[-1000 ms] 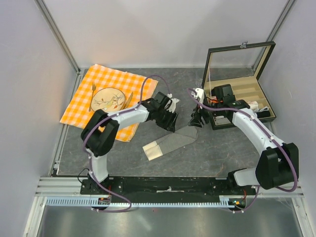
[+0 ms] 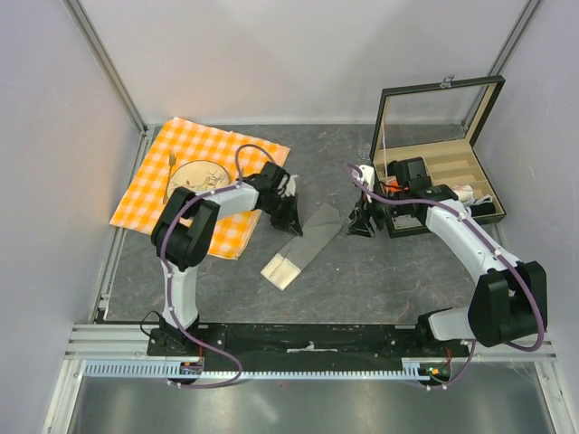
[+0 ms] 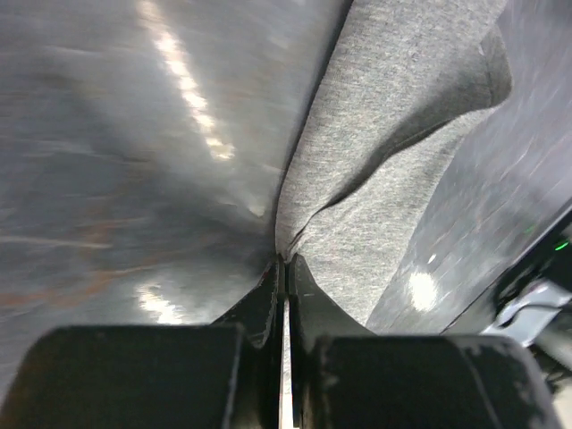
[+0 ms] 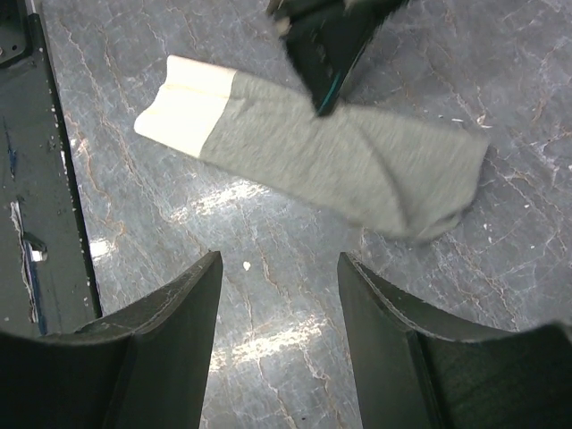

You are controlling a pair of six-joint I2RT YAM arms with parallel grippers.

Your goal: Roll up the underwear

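Note:
The grey underwear (image 2: pixel 314 240) lies flat and elongated on the dark table, white band (image 2: pixel 280 270) at its near-left end. My left gripper (image 2: pixel 296 226) is shut on the underwear's upper edge; in the left wrist view the fabric (image 3: pixel 375 125) runs into the tips of its fingers (image 3: pixel 313 313) and shows a fold. My right gripper (image 2: pixel 364 223) is open above the table, right of the underwear. In the right wrist view its fingers (image 4: pixel 170 331) are spread with bare table between them.
An orange checked cloth (image 2: pixel 136 199) with a plate (image 2: pixel 194 181) and cutlery lies at left. An open case with compartments (image 2: pixel 443 158) stands at back right. The table front is clear.
My left gripper has moved left, and the underwear's far end has swung up and left with it, so the garment lies more steeply angled. The right gripper has barely moved.

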